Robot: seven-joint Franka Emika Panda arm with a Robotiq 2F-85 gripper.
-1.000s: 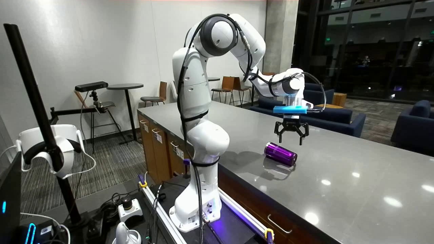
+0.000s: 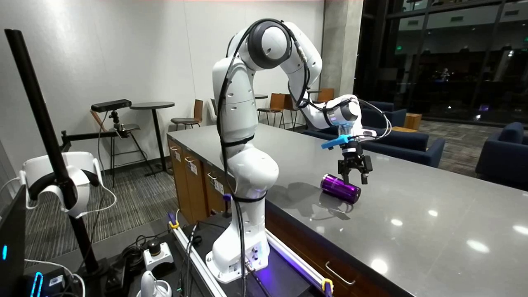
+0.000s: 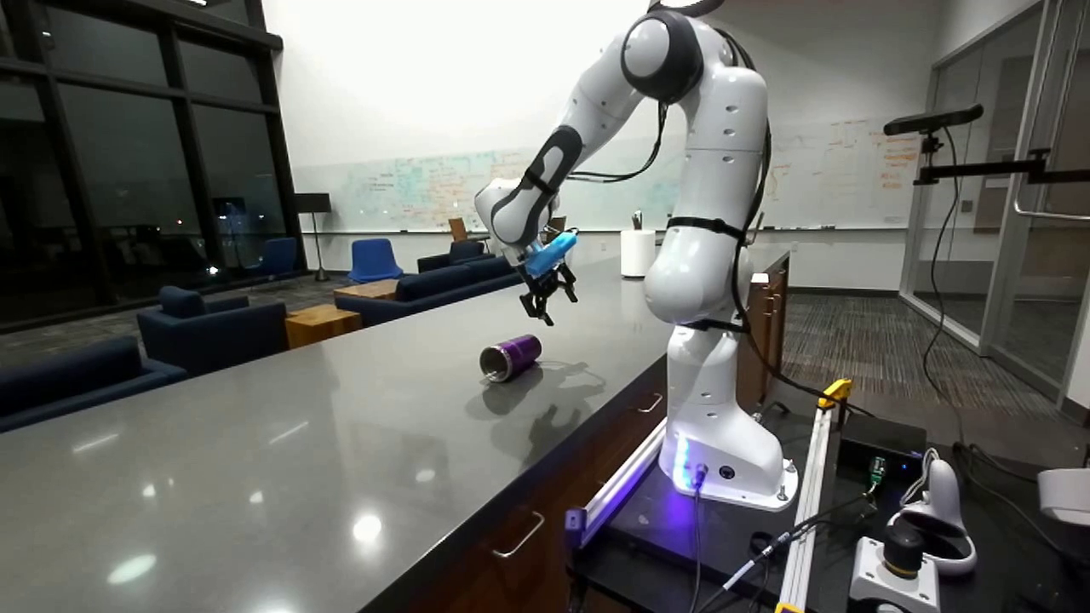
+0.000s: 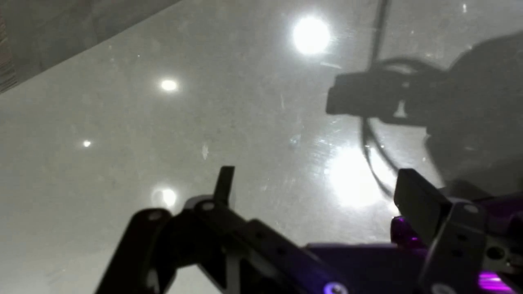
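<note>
A shiny purple tumbler (image 2: 341, 189) lies on its side on the grey counter (image 2: 420, 213). In the second exterior view, the open mouth of the tumbler (image 3: 511, 358) faces the camera. My gripper (image 2: 355, 182) hangs tilted just above and behind it, its fingers spread with nothing between them. In the second exterior view the gripper (image 3: 563, 311) is above the tumbler and apart from it. The wrist view has the open gripper over bare counter; only purple bits of the tumbler (image 4: 492, 281) show at lower right, mostly hidden behind a finger.
A white canister (image 3: 638, 252) stands farther along the counter, near the far end. Otherwise the countertop round the tumbler is clear. Dark blue sofas (image 2: 411, 151) stand beyond its far edge.
My gripper has come down and slightly left, and has turned and tilted relative to its earlier level pose. It stays open. The tumbler lies in nearly the same place.
</note>
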